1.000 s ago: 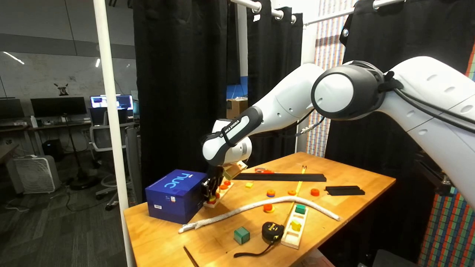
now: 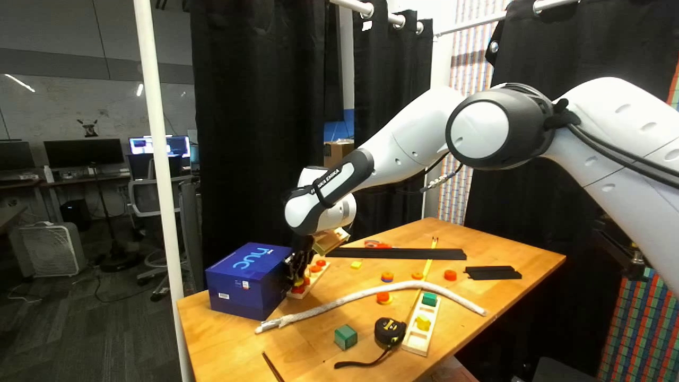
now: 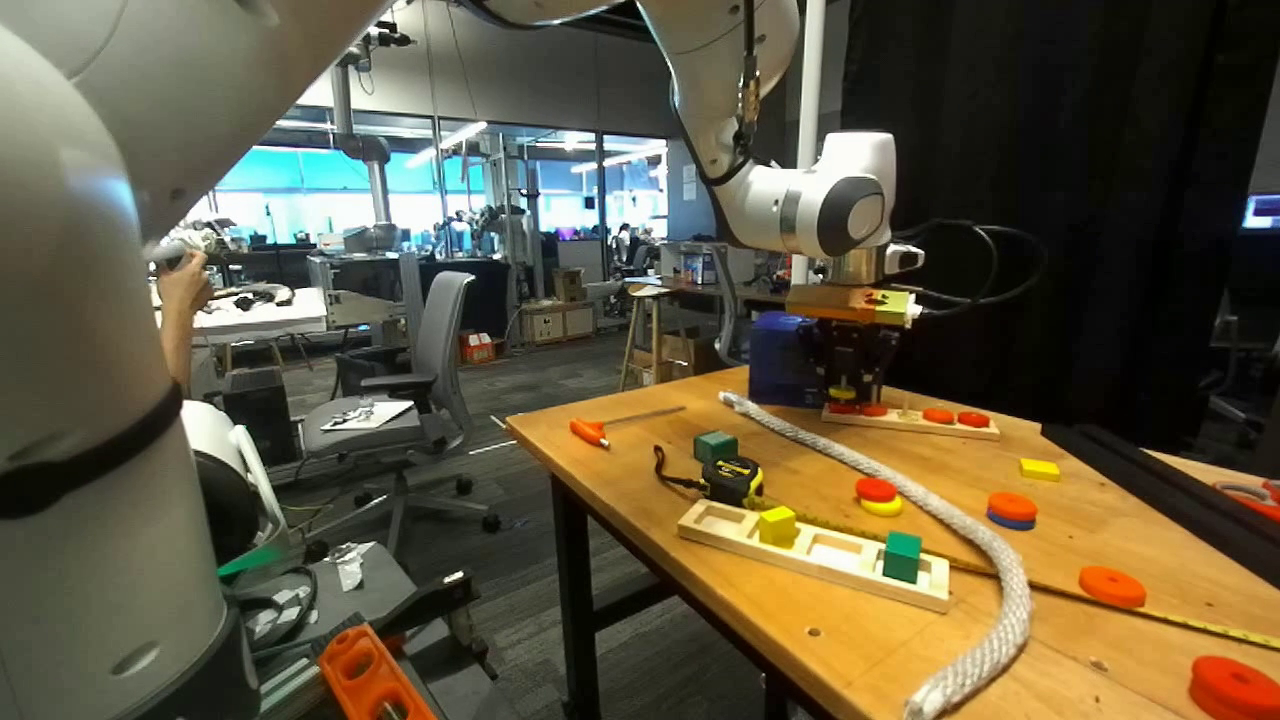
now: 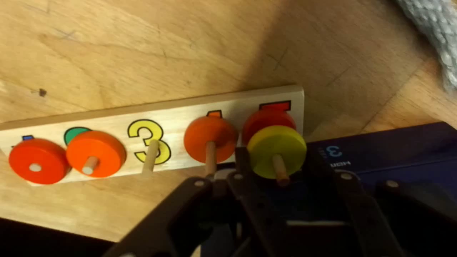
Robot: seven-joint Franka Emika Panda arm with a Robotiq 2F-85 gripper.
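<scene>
A yellow disc (image 4: 277, 150) sits between the fingers of my gripper, which is shut on it. The end peg of a wooden number board (image 4: 184, 102) sticks through that disc, with a red disc (image 4: 266, 119) below it on the board. In exterior view 2 the gripper (image 3: 847, 382) points down over the board's end, and the yellow disc shows a little above the red. Along the board, an orange disc (image 4: 204, 139) is on the neighbouring peg, the peg by the "3" (image 4: 150, 155) is bare, and two more reddish discs fill the far pegs.
A blue box (image 2: 248, 280) stands right beside the gripper and the board's end. White rope (image 2: 356, 296) curves across the table. Nearer lie a green cube (image 2: 345, 337), a tape measure (image 2: 389, 331) and a slotted wooden tray (image 2: 417, 344). Several loose discs are spread farther along.
In exterior view 1, the gripper has shifted slightly left. The number board and the blue box have also slid a little left.
</scene>
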